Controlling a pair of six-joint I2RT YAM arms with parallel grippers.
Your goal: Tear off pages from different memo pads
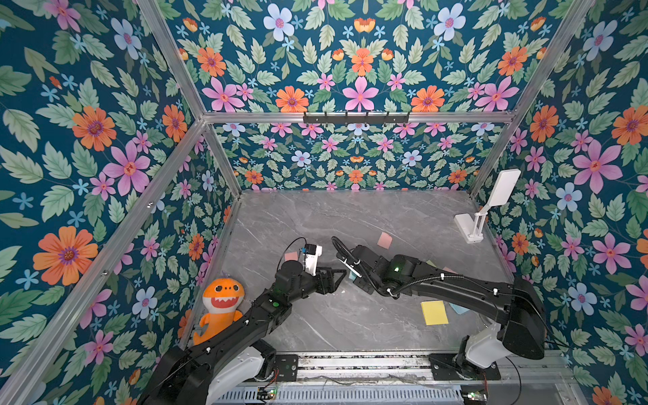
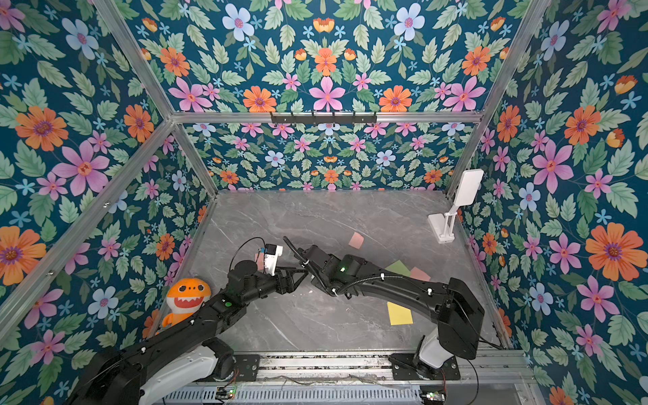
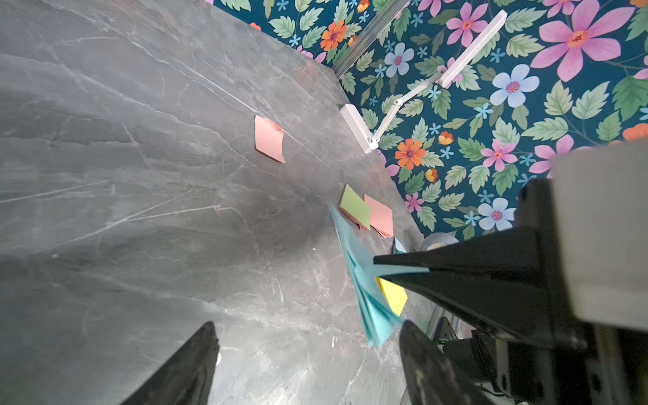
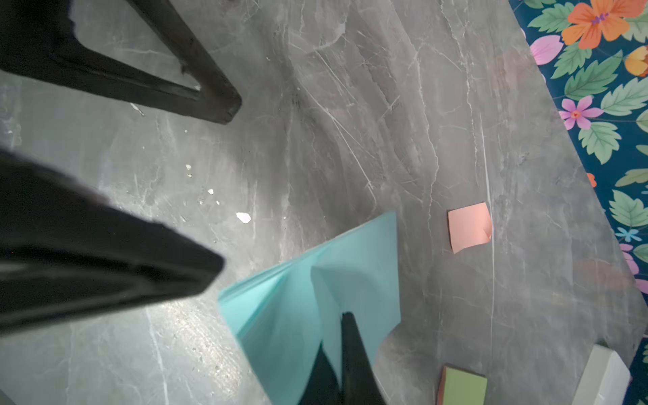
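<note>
A turquoise memo pad [image 4: 368, 270], thin and bent with more than one layer showing, hangs above the table. My right gripper is shut on it, fingertips pinching its folded top sheet. In the left wrist view the same turquoise pad [image 3: 364, 287] droops from the right gripper's pointed fingers [image 3: 465, 253]. My left gripper stands open with nothing between its fingers, just short of the pad. A pink sheet [image 4: 470, 227] lies alone on the table. A green pad [image 3: 354, 207], a pink pad [image 3: 380, 216] and a yellow pad [image 1: 434, 312] lie to the right.
At the back right stands a white lamp [image 1: 470, 227]. An orange plush toy [image 1: 221, 303] sits at the left edge. Another pink paper [image 1: 291, 256] lies behind the left gripper. The table's back middle [image 1: 324, 209] is bare.
</note>
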